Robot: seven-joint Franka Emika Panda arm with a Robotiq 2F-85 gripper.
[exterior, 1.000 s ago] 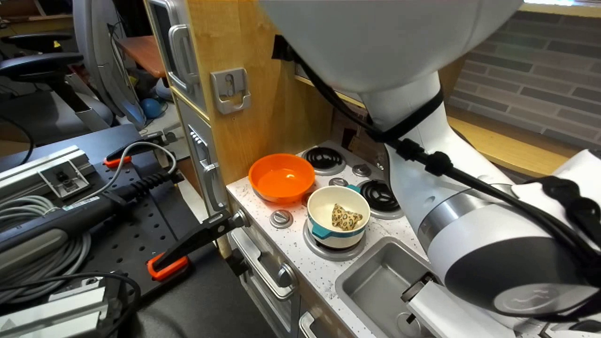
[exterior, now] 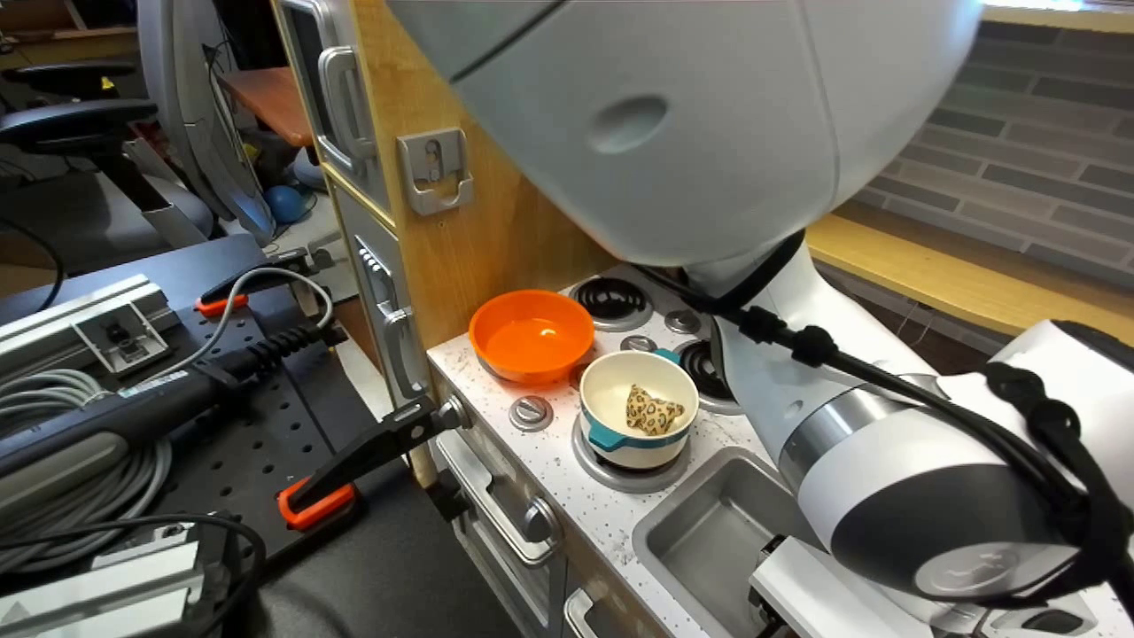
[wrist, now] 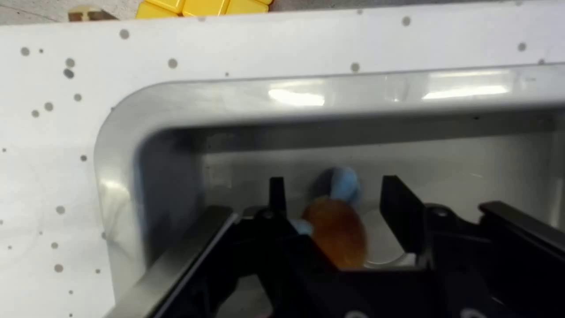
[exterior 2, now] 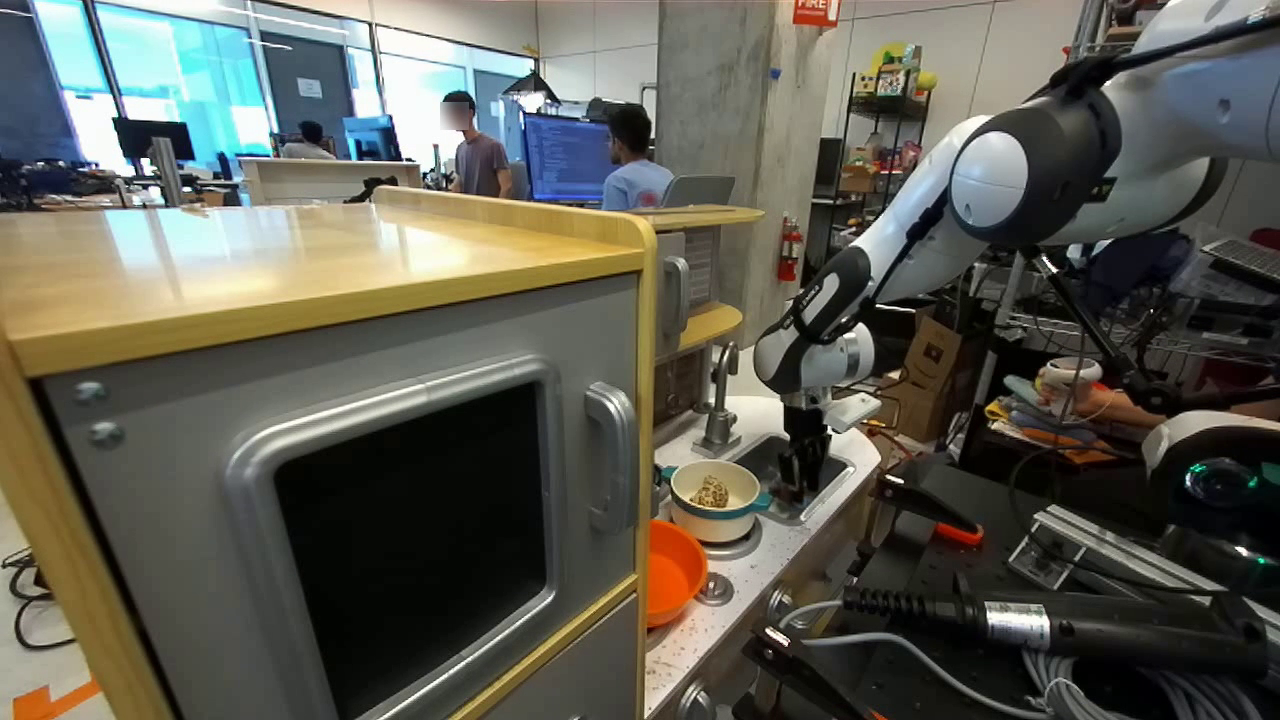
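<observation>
In the wrist view, my gripper reaches into the grey sink [wrist: 201,103] with its fingers apart. Between and just below the fingers lies a small brown-orange object [wrist: 336,230] with a light blue part [wrist: 345,184] at its far end; it is blurred, and whether a finger touches it I cannot tell. In exterior view 2 the gripper [exterior 2: 798,492] points straight down into the sink. A cream pot [exterior: 606,388] with teal handles stands on a burner, a leopard-print item [exterior: 650,411] inside it. An orange bowl [exterior: 532,331] sits beside it, empty.
The faucet [exterior 2: 720,408] rises behind the sink. Steep sink walls surround the gripper. A wooden cabinet side [exterior: 478,159] stands beyond the bowl. Speckled counter [wrist: 53,159] beside the sink is clear.
The arm has shifted in exterior view 1, its upper link and wrist moving left. The pot, its contents and the orange bowl have stayed in place.
</observation>
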